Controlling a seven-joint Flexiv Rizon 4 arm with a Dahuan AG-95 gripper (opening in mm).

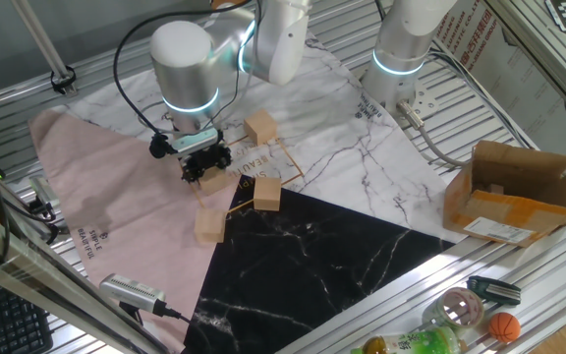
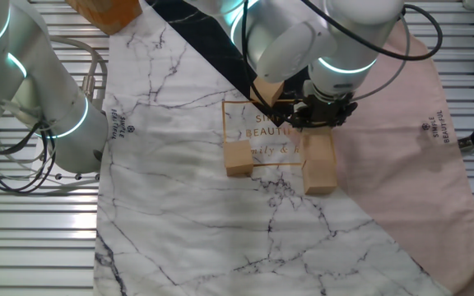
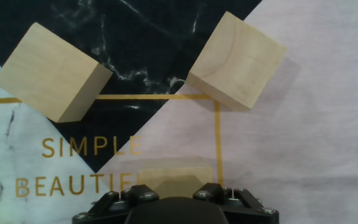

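Observation:
My gripper is low at the bottom of the wrist view, its two black fingers apart. A pale wooden block point(image 3: 176, 177) shows just beyond and between them, its near part hidden by the gripper. Whether the fingers touch it cannot be told. In exterior view 1 that block point(image 1: 212, 180) is right below the gripper point(image 1: 207, 165). Exterior view 2 shows wood point(image 2: 319, 148) beneath the gripper, with a second wooden face point(image 2: 320, 181) adjoining it; I cannot tell whether these are one block or two. Other blocks are a front-left block point(image 1: 210, 226), a middle block point(image 1: 267, 194) and a back block point(image 1: 260, 126).
A cloth in pink, black and white marble covers the table. An open cardboard box point(image 1: 514, 197) stands at the right, near my arm's base point(image 1: 393, 84). A bottle point(image 1: 416, 342) and an orange ball point(image 1: 504, 326) lie at the front right. The cloth's black area is mostly clear.

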